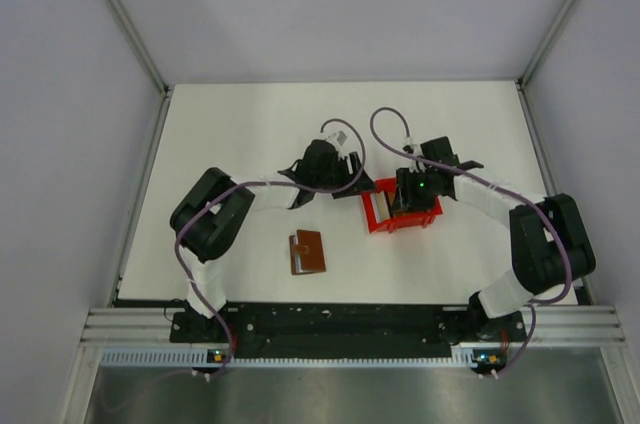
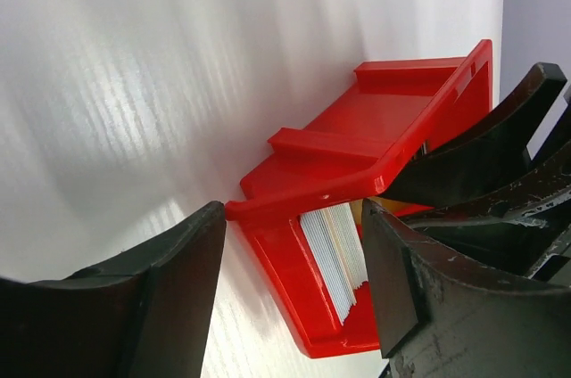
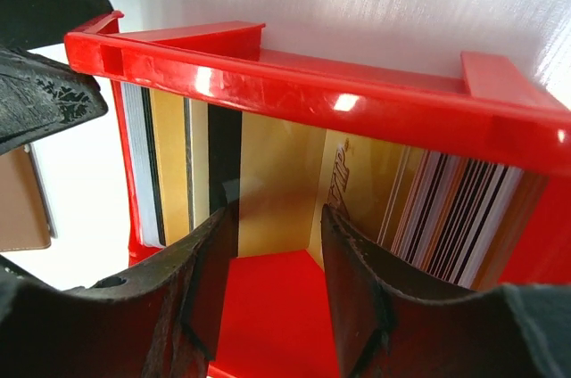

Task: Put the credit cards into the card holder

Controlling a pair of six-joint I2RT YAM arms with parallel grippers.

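The red card holder (image 1: 378, 224) sits right of centre, packed with cards (image 3: 437, 209) in gold, black, white and striped rows. My left gripper stands open at the holder's left end, its fingertips beside the red rim. My right gripper is over the holder, fingertips part open among the cards, in front of a plain gold card (image 3: 278, 164); whether anything is between them is unclear. In the left wrist view the right gripper's dark fingers partly hide the holder.
A brown flat object with a pale edge (image 1: 311, 252) lies on the table below the left arm. The table's left and upper areas are clear.
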